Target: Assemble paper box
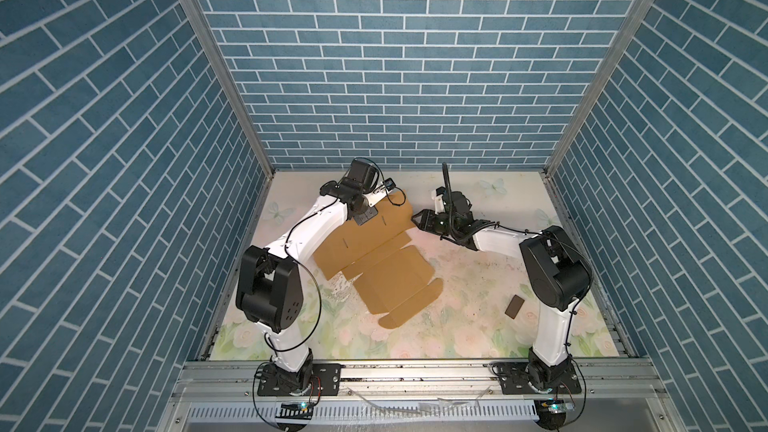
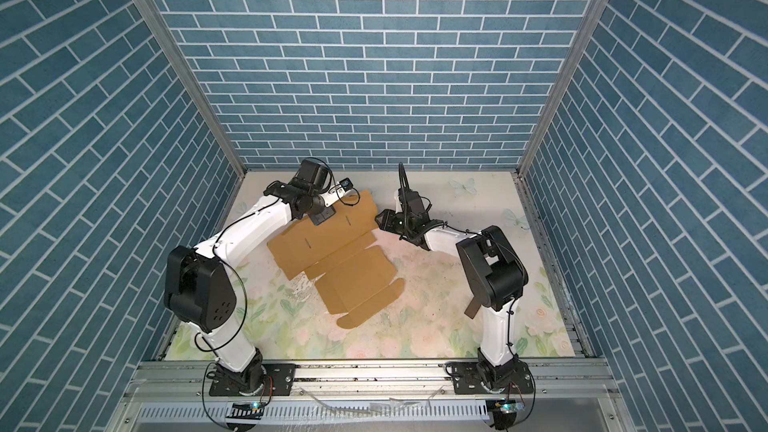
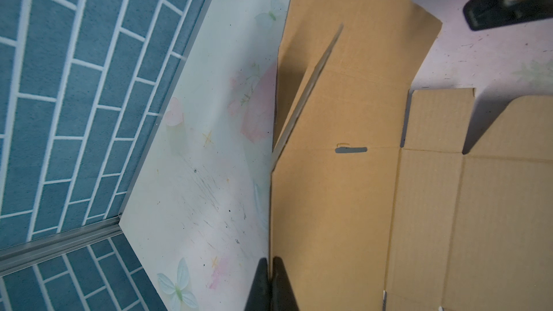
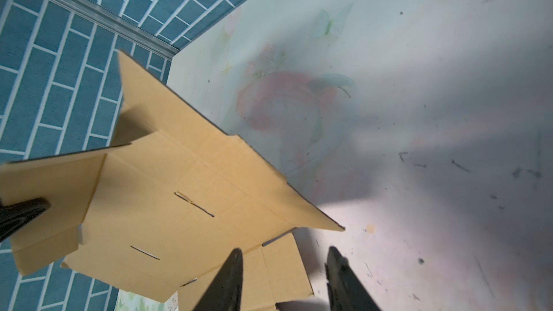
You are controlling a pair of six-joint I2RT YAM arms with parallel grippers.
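Observation:
A brown cardboard box blank [image 1: 392, 276] lies partly unfolded across the table, its slotted back panel [image 3: 334, 213] tilted up in the left wrist view. My left gripper is shut on the thin outer edge of that panel, which runs in between its fingertips. On the right side of the blank, my right gripper stands open, nothing between its fingers. In the right wrist view a pointed end flap [image 4: 265, 184] of the panel slants ahead of those fingers, apart from them. A smaller side flap [image 4: 282, 265] shows beyond and between them.
A small dark brown block [image 1: 514, 306] lies at the right front of the table. The rounded front flap [image 1: 412, 304] of the blank reaches toward the table's near side. Bare table shows to the right of the blank, and brick-patterned walls stand around the back and sides.

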